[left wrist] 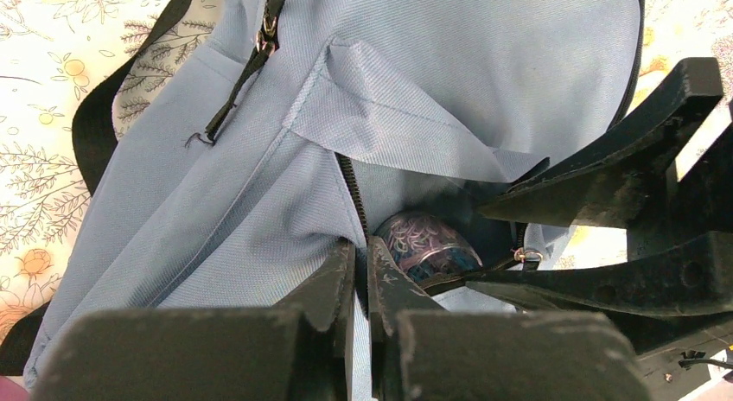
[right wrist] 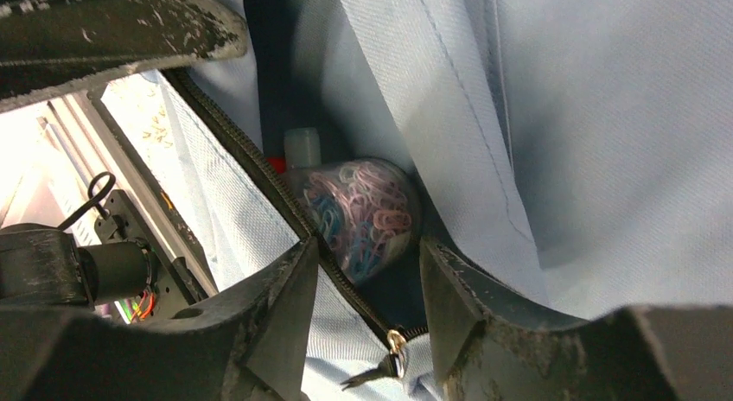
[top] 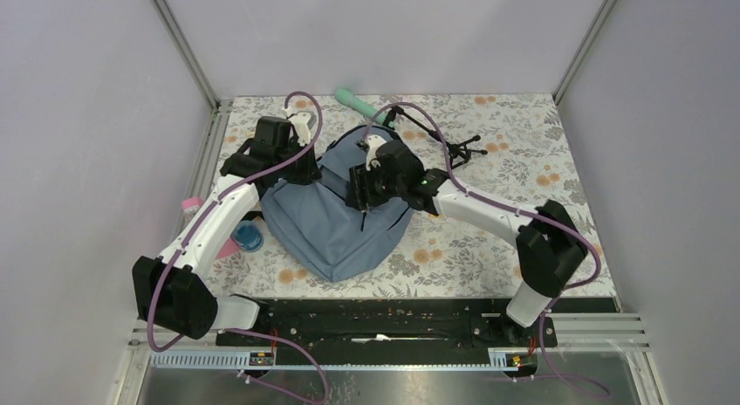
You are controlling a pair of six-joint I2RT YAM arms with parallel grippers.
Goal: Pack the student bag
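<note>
The blue-grey bag (top: 336,235) lies on the flowered tabletop with its zipped pocket gaping. In the left wrist view my left gripper is shut on the pocket's edge, pinching its cloth. Inside the pocket rests a clear jar of coloured paper clips (right wrist: 367,213), lying on its side. Beside it show a pale cap (right wrist: 302,148) and a bit of something red. Just above the pocket, my right gripper stands open, fingers apart, with nothing gripped between them. A zipper pull (right wrist: 393,358) hangs at the pocket's near end.
Behind the bag lie a green cylinder (top: 360,106) and a black folded tripod (top: 445,143). Left of the bag are a blue round container (top: 248,236) and a pink item (top: 227,249). The table's right side is mostly clear.
</note>
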